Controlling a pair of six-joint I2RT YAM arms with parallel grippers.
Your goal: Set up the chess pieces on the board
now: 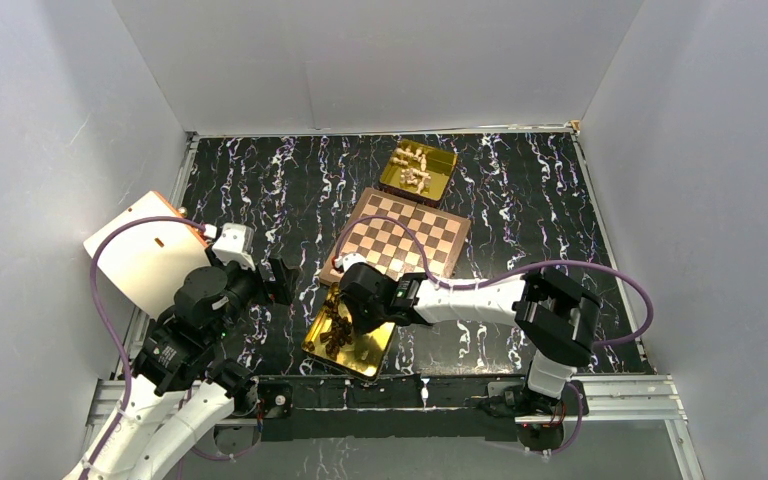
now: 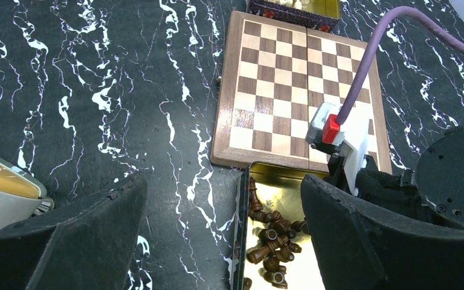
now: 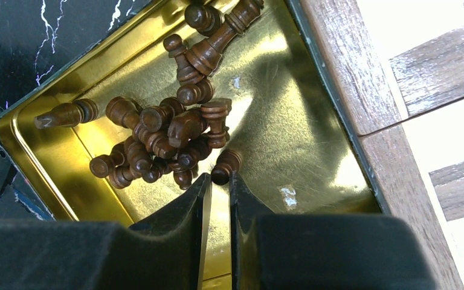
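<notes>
The wooden chessboard (image 1: 400,235) is empty where visible. Dark pieces lie heaped in a gold tray (image 1: 365,355) at the board's near side; in the right wrist view several (image 3: 157,118) are tipped over. My right gripper is down in that tray, shut on a small dark piece (image 3: 227,163) at its fingertips, apart from the main heap. My left gripper stands open at the left, above the table beside the tray, with nothing between its fingers.
A second gold tray (image 1: 415,165) of pale pieces sits behind the board. A white case (image 1: 140,260) is at the left. The marble table is clear right of the board.
</notes>
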